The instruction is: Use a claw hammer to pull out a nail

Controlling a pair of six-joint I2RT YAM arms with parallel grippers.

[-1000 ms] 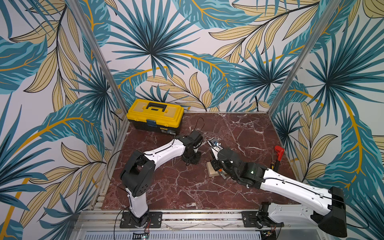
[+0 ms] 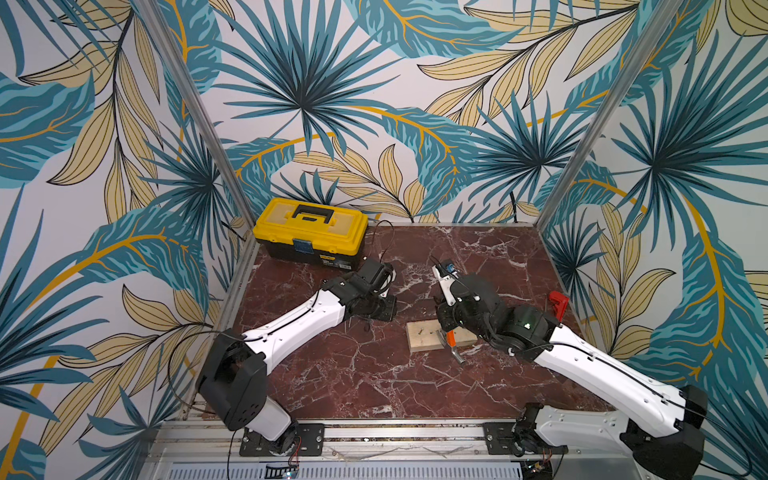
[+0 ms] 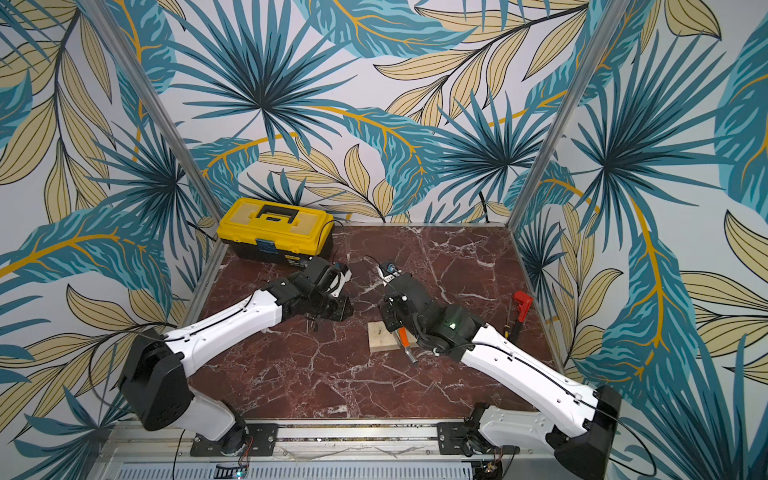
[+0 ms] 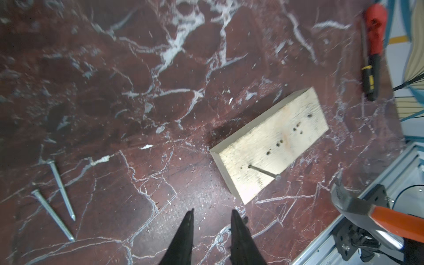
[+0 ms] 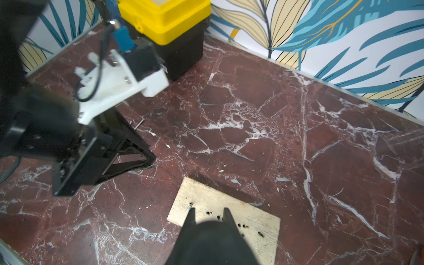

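Observation:
The pale wooden block (image 4: 282, 134) lies on the marbled table. Out of its near end a nail (image 4: 265, 171) sticks up at a slant; several dark holes mark the rest of its top. My right gripper is shut on the claw hammer, whose dark handle end shows blurred between the fingers. The hammer's orange handle (image 2: 451, 339) and metal head (image 4: 353, 205) hang at the block's near side, apart from the nail. Left of the block, my left gripper stands part open, with nothing between its fingers.
Two loose nails (image 4: 53, 215) lie on the table on the left. A yellow and black toolbox (image 2: 310, 228) stands at the back left. At the right edge lies a red and black tool (image 2: 557, 305). The back middle of the table (image 5: 282, 145) is clear.
My left arm has drawn back to the left, away from the block. The right arm with the hammer has shifted slightly right and up, and more of the block shows.

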